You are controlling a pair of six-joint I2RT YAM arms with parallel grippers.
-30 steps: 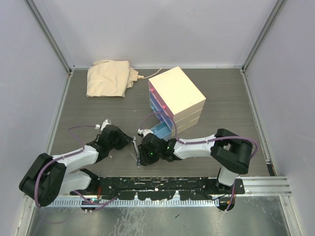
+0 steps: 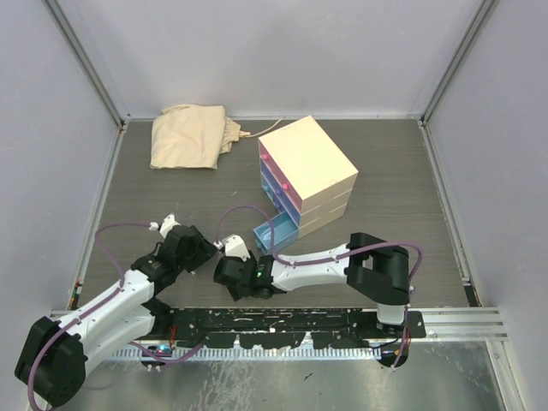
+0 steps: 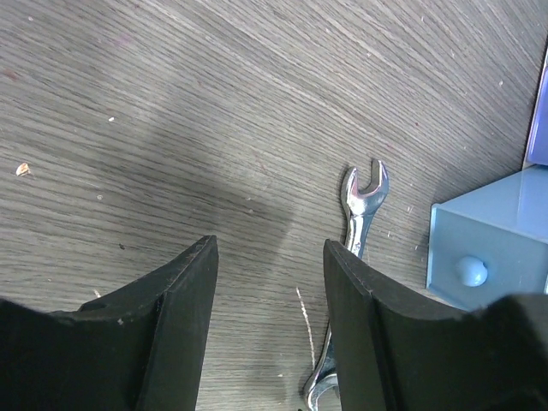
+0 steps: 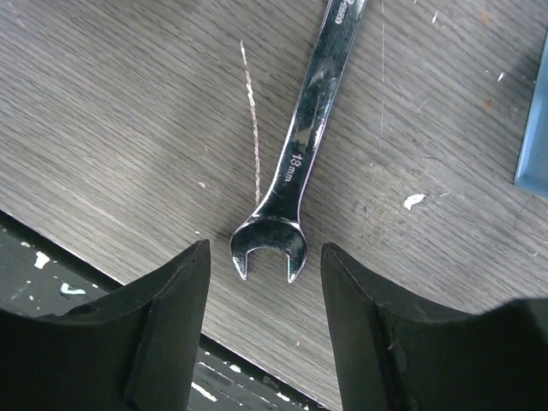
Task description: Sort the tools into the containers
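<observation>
A silver 18mm wrench [image 4: 300, 154] lies on the grey table. My right gripper stands open over its lower open end, fingertips either side of it, nothing held. In the left wrist view the wrench [image 3: 357, 221] lies at the right, partly behind my left gripper, which is open with nothing between its fingers. A wooden drawer cabinet [image 2: 308, 163] stands at the back right, its blue bottom drawer [image 2: 274, 231] pulled out beside the wrench, also at the right edge of the left wrist view [image 3: 454, 257].
A beige cloth bag [image 2: 186, 137] lies at the back left. The table [image 2: 394, 197] is clear to the right of the cabinet and left of centre. A dark rail runs along the front edge.
The right arm has shifted left over the lower end of the wrench. The left gripper has drawn back slightly to the left.
</observation>
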